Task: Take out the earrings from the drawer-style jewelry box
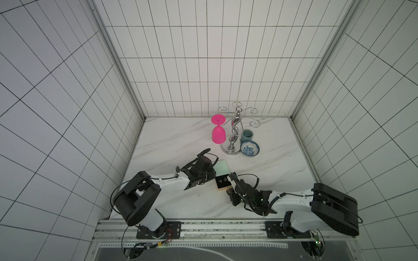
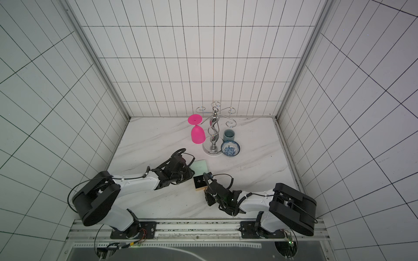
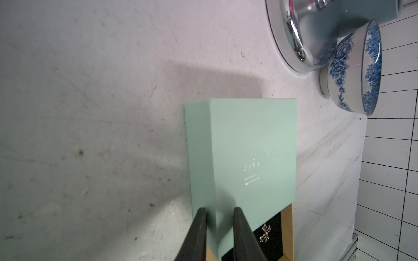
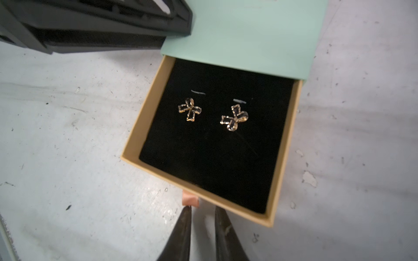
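Note:
The mint jewelry box [image 3: 252,143] lies on the counter with its drawer slid out. On the drawer's black insert sit two bow-shaped earrings, the left earring [image 4: 189,108] and the right earring [image 4: 234,117], seen in the right wrist view. My left gripper is shut on the mint sleeve's end beside the drawer. My right gripper is part open just outside the drawer's front, by its pink pull tab [image 4: 190,200], with no object clearly between its fingers.
Behind the box stand a chrome stand [image 1: 231,148] holding a pink goblet [image 1: 219,134], a blue-patterned bowl [image 1: 250,148] and a teal cup [image 1: 246,134]. The counter is clear at both sides.

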